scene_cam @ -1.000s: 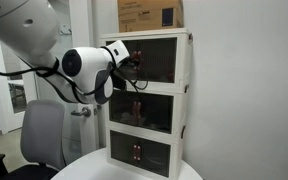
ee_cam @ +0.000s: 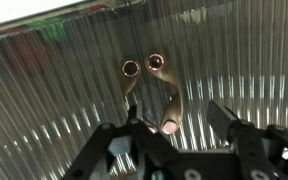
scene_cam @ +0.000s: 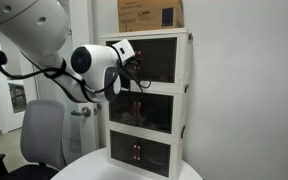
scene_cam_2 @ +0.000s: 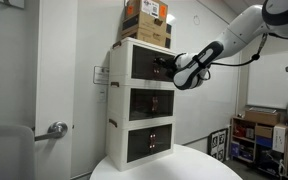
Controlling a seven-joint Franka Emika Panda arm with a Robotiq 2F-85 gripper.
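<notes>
A white cabinet [scene_cam: 185,88] of three stacked units with dark ribbed doors stands on the white table. My gripper is at the front of its top unit, fingers apart. In the wrist view two brown strap handles hang on the ribbed doors, each fixed by a round stud. The right strap [ee_cam: 174,95] hangs in the gap between my fingers, its lower end curling near them. The left strap [ee_cam: 127,82] runs down to the left finger; whether they touch, I cannot tell. Both top doors [scene_cam_2: 150,65] look closed.
Cardboard boxes [scene_cam_2: 146,22] sit on top of the cabinet. A grey chair [scene_cam: 43,133] stands left of the white table [scene_cam: 89,168]. The tabletop in front of the cabinet looks clear. Shelves [scene_cam_2: 259,130] stand in the background at right.
My arm and gripper have shifted slightly to the right, closer to the top unit's doors. The cabinet and boxes have not moved.
</notes>
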